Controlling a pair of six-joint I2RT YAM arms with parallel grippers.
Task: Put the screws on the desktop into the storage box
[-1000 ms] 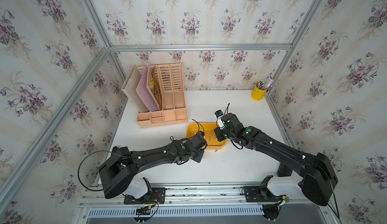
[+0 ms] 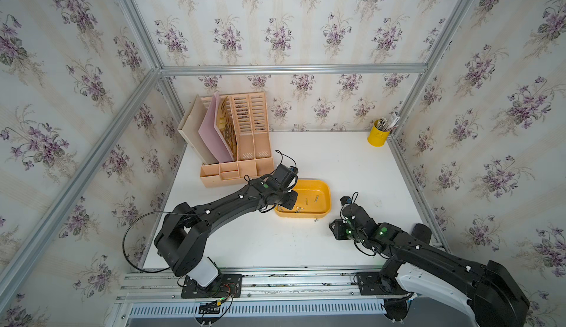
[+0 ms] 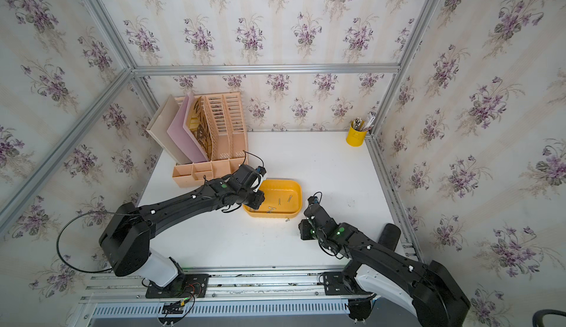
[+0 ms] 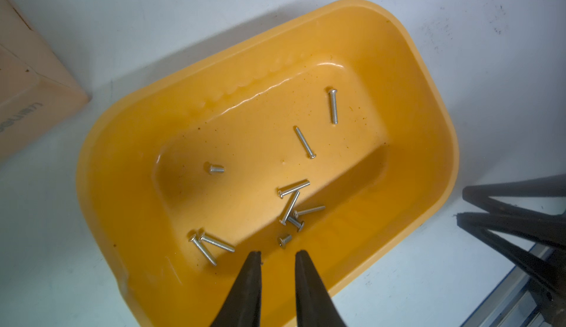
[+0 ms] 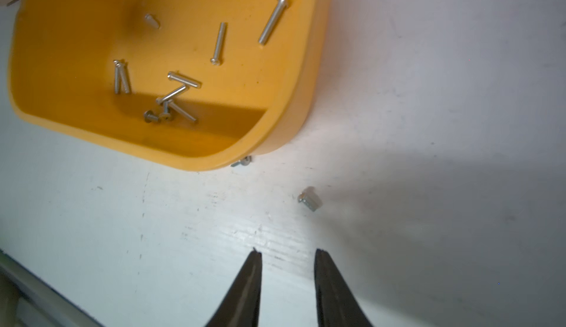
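Observation:
The yellow storage box holds several screws. My left gripper hangs over the box, its fingers parted and nothing seen between them. On the desktop just outside the box, in the right wrist view, lie a short screw and another small screw against the box wall. My right gripper is open below them in that view, with nothing between its fingers, at the box's front right.
A wooden organizer with boards stands at the back left. A yellow pen cup is at the back right. The desktop is clear behind the box.
My left arm has moved back from the front edge to over the box. My right arm has come down toward the front, away from above the box.

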